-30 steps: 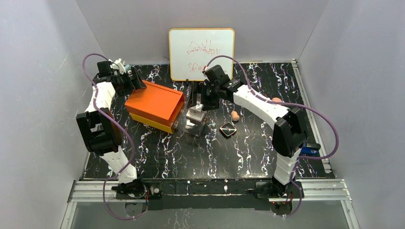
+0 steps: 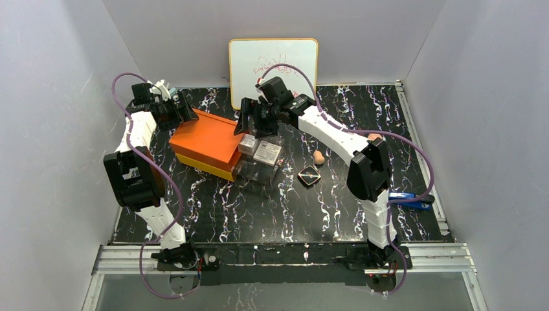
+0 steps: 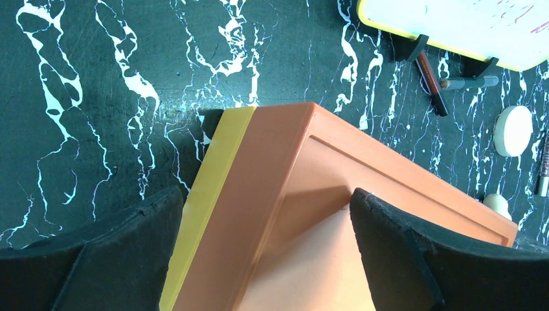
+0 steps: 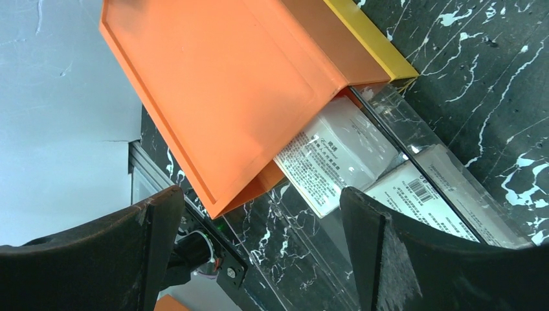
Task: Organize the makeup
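At the left of the table lies an orange box point(image 2: 207, 139) with a yellow lower edge point(image 2: 204, 168). A clear drawer point(image 2: 254, 172) sticks out from its right end. Inside the drawer are two white printed packs: one pack point(image 4: 340, 155) lies against the orange opening, partly under its edge, and the other pack point(image 4: 421, 194) farther out. My left gripper point(image 2: 186, 119) stands open at the box's far left corner, the orange corner point(image 3: 278, 162) between its fingers. Over the drawer's box end, my right gripper point(image 2: 252, 132) is open; no grip on a pack shows.
A whiteboard point(image 2: 274, 68) stands at the back; pens point(image 3: 469, 82) and a white round piece point(image 3: 513, 131) lie in front of it. A dark compact point(image 2: 309, 175) and a tan sponge point(image 2: 318, 157) lie right of the drawer. The front middle is clear.
My right gripper has moved left, up to the orange box's right end. A white pack now shows beside the opening, where none was visible a second ago. The left arm is still.
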